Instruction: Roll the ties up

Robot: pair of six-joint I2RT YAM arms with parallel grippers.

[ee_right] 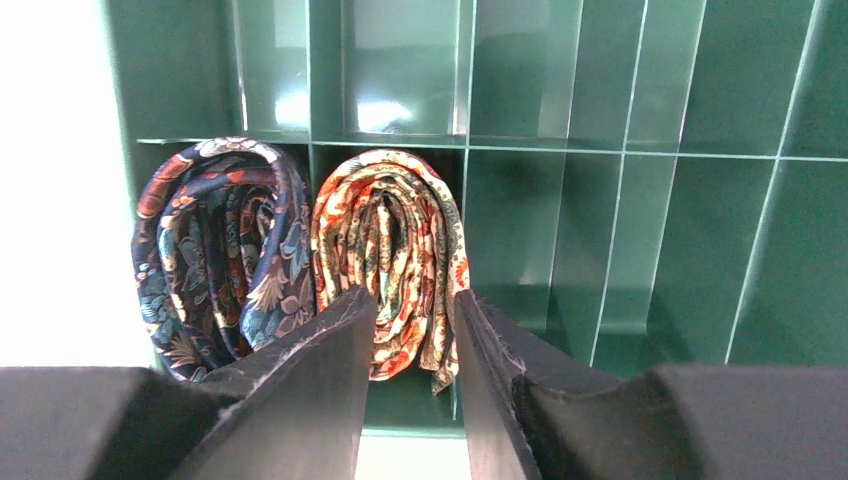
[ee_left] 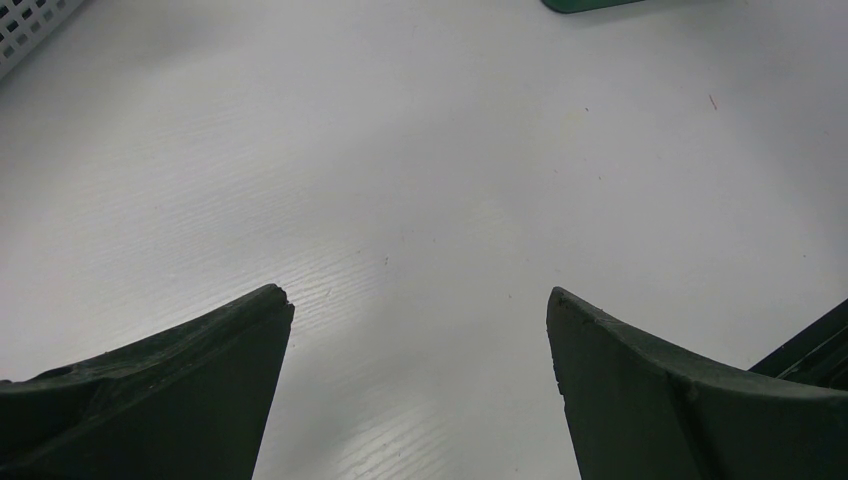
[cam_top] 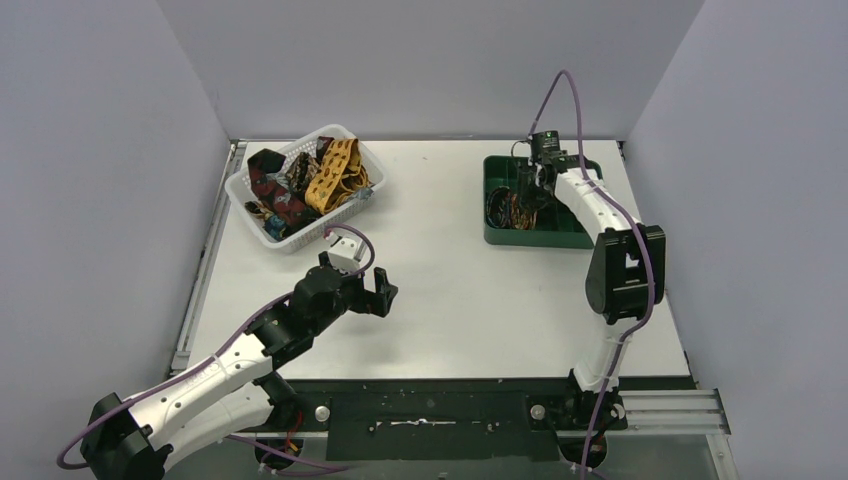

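A white basket (cam_top: pixel 240 208) of loose ties (cam_top: pixel 330 180) sits at the back left. A green divided box (cam_top: pixel 535 238) stands at the back right. In the right wrist view it holds two rolled ties side by side: a navy floral one (ee_right: pixel 170 270) and a red-cream one (ee_right: pixel 345 220). My right gripper hangs over the red-cream roll, its fingers part open, nothing visibly held between them. My left gripper stands open and empty above the bare table at front left, right of and below the basket.
The middle and front of the white table (cam_top: pixel 450 300) are clear. Grey walls surround the back and sides. The other compartments visible in the box are empty.
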